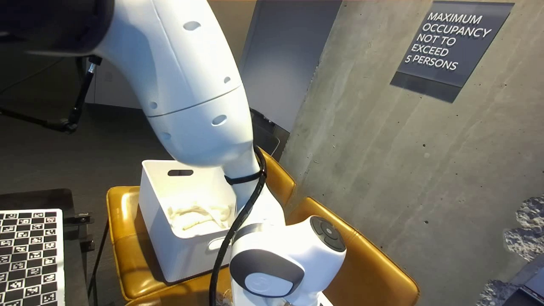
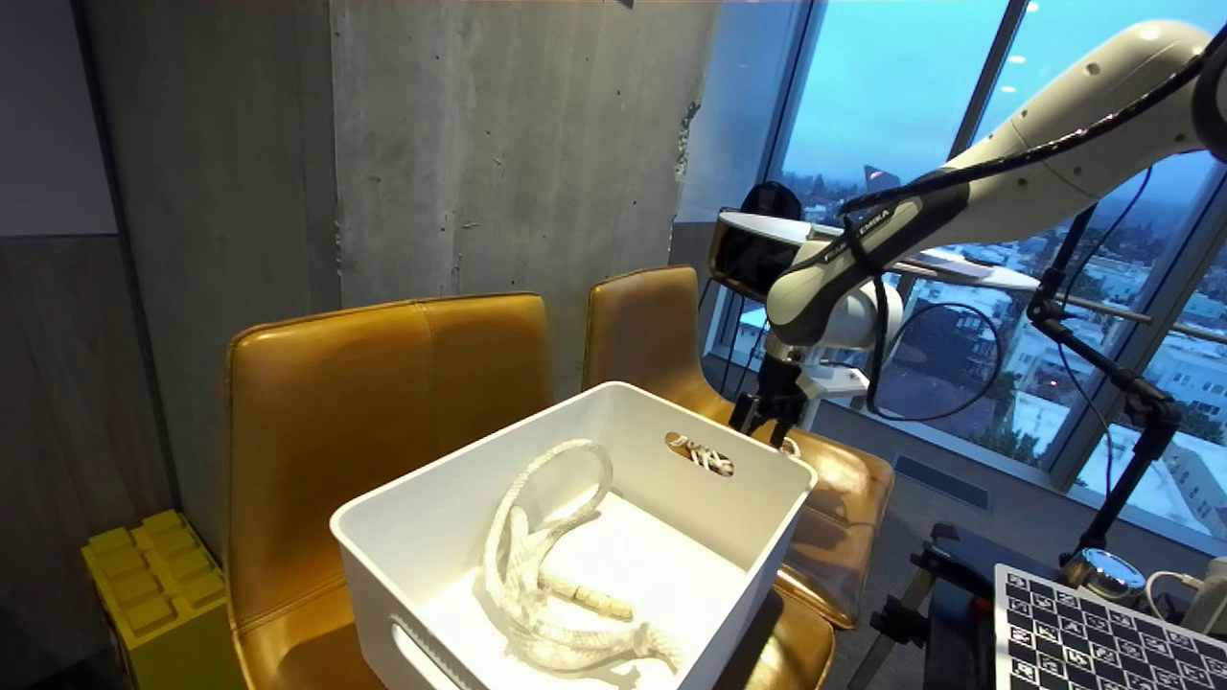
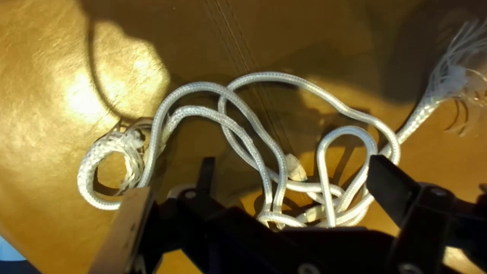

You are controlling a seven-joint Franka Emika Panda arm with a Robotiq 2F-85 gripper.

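Observation:
A tangle of white braided rope [image 3: 255,123] lies on the tan chair seat in the wrist view, with a frayed end [image 3: 452,84] at the right and a small coil [image 3: 102,171] at the left. Above it my gripper stands open, its dark fingers spread wide, with several loops in view between them. In exterior view 2 the gripper [image 2: 768,416] points down just beyond the far wall of the white bin [image 2: 460,460], which hides part of it. Another, thicker rope [image 2: 523,575] rests inside the bin. Exterior view 1 shows the arm but not the fingers.
The bin [image 1: 178,260] stands on a tan chair [image 1: 122,245] right beside the arm. A concrete wall [image 1: 398,178] rises behind the chairs. A patterned board [image 1: 30,255] lies on a dark stand to the left.

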